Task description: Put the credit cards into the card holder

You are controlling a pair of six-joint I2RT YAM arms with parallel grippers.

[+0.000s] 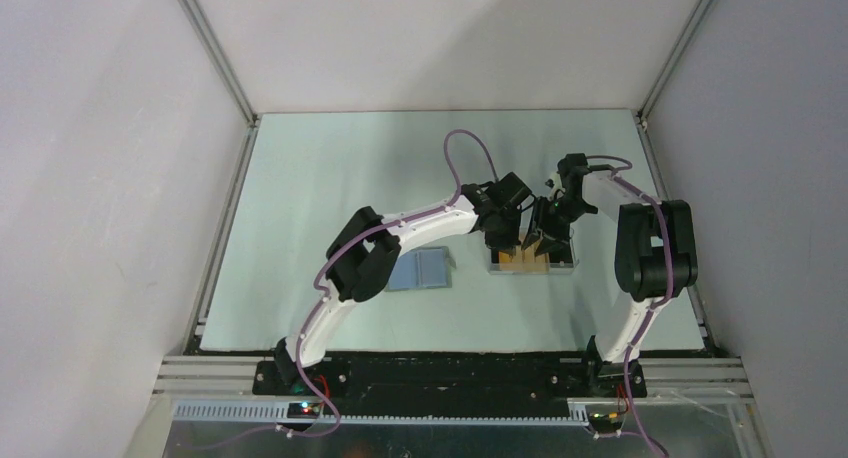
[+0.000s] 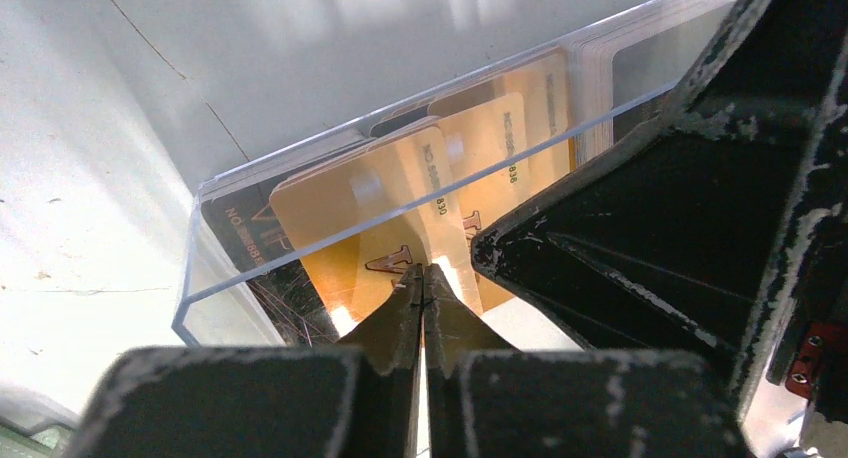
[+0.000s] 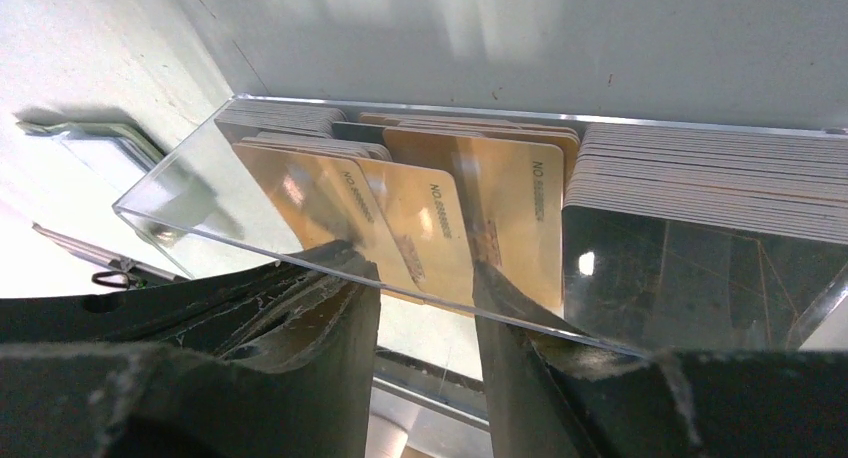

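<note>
A clear box [image 1: 500,271] on the right half of the table holds gold credit cards [image 3: 415,223], several leaning forward in a fan. Stacks of cards [image 3: 715,178] stand upright behind and beside them. My left gripper is shut, its tips over the front gold card [image 2: 400,218]; no card shows clearly between them. At the box's front wall, my right gripper stands open with its fingers apart, the gold cards in view behind the gap. Left of the box lies the open blue card holder [image 1: 420,269], partly under the left arm.
Both grippers crowd together over the box, and the right gripper's dark finger [image 2: 640,208] reaches close beside the left one. The table [image 1: 330,168] is clear at the back and front left.
</note>
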